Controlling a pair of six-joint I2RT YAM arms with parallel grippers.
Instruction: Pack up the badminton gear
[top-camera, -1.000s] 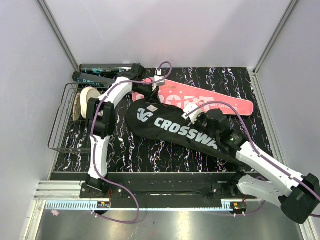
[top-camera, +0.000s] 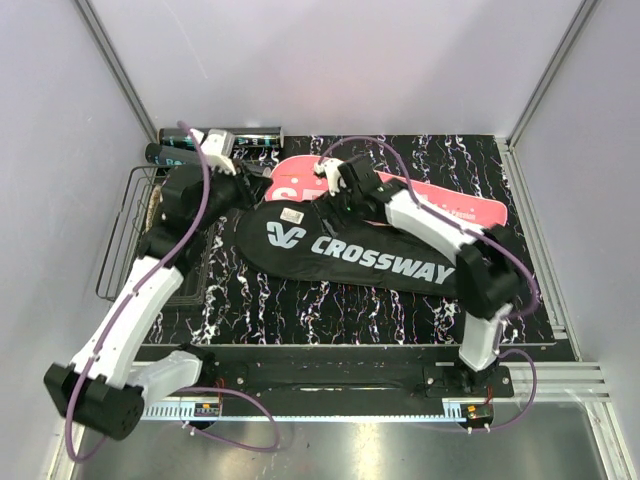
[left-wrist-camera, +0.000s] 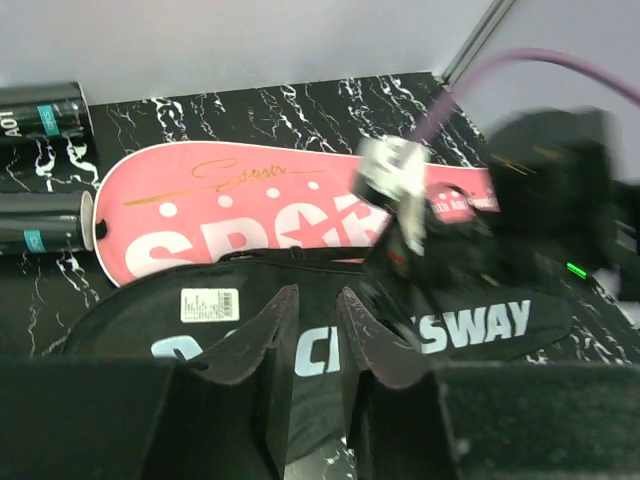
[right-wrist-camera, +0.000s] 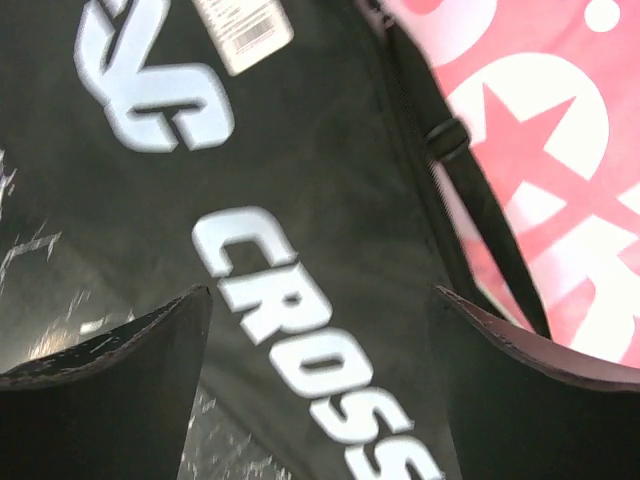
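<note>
The black CROSSWAY bag (top-camera: 380, 262) lies flat on the marble-patterned surface, its zip and strap along the upper edge. Behind it lies the pink racket bag (top-camera: 460, 205). My left gripper (top-camera: 256, 186) hangs above the black bag's left end; its fingertips (left-wrist-camera: 285, 300) appear near the middle of the left wrist view, and I cannot tell how far apart they really stand. My right gripper is over the black bag, its fingers apart with the lettering visible between them. In the left wrist view the blurred right arm hides part of both bags.
At the left stands a wire basket (top-camera: 124, 240), partly hidden by my left arm. Black shuttlecock tubes (top-camera: 240, 137) lie behind it along the back wall. Bare surface shows in front of the black bag.
Both arms have moved: the left up and left toward the basket, the right down, back and left over the bag's middle. The black bag's right end has shifted back toward the pink bag.
</note>
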